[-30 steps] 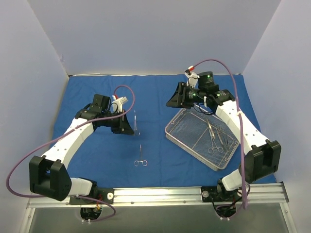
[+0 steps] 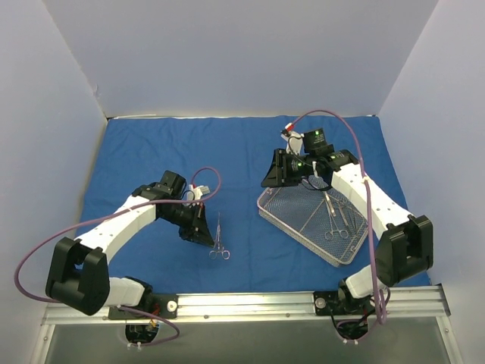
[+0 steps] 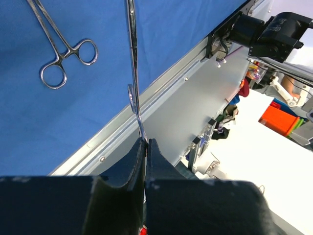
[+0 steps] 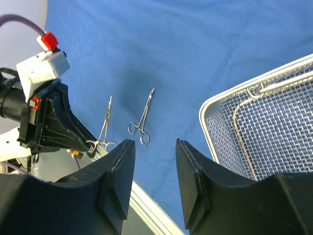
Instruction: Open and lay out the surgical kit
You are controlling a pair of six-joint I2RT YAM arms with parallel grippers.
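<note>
My left gripper is shut on a ring handle of a scissor-like clamp [image 3: 133,54], seen edge-on in the left wrist view. In the right wrist view this held clamp [image 4: 105,125] points away from the fingertips, above the cloth. A second clamp lies flat on the blue cloth close by; in the right wrist view its shank [image 4: 145,112] is to the right of the held one. My right gripper is open and empty, over the left end of the wire mesh basket [image 2: 303,241]. Inside the basket lie several instruments [image 2: 333,224].
Bare blue cloth [image 2: 136,159] stretches across the back and left. A metal rail [image 2: 242,299] runs along the front edge. Walls [image 2: 30,152] close in both sides and the back. Hoses [image 2: 91,220] loop over both arms.
Carrying its clamp, my left gripper has come toward the front of the table, close beside the lying clamp. The right gripper has shifted slightly forward, staying open.
</note>
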